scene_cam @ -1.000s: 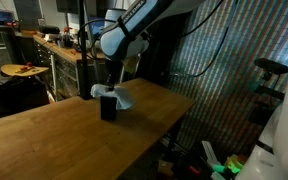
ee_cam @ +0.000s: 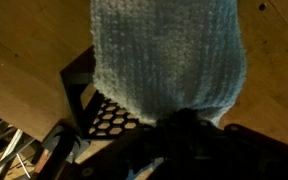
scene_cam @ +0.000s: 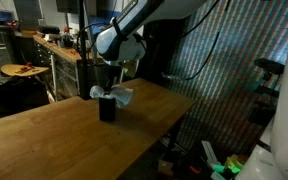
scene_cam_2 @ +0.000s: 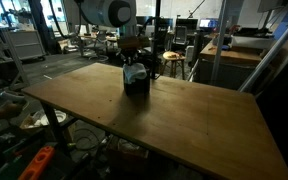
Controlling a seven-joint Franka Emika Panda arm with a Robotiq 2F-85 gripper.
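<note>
A light blue-grey knitted cloth [ee_cam: 169, 55] fills the upper middle of the wrist view, bunched at its lower end. There my gripper is shut on it, the dark fingertips hard to make out. Beside and partly beneath the cloth shows a black holder [ee_cam: 106, 118] with a honeycomb mesh side. From the first exterior side, the black holder [scene_cam: 107, 109] stands upright on the table, with the cloth [scene_cam: 122, 96] over its top and spreading to the right. In the second exterior view the cloth [scene_cam_2: 135, 72] sits at the holder's top opening; how much is inside is hidden.
The wooden table [scene_cam_2: 189, 115] is bare around the holder, with wide free room. Its far edge lies close behind the holder. A person's workshop area with a stool [scene_cam: 22, 70] is beyond the table.
The arm has shifted slightly down and left in exterior view 1, and the cloth's shape over the holder has altered a little. The holder stays where it was.
</note>
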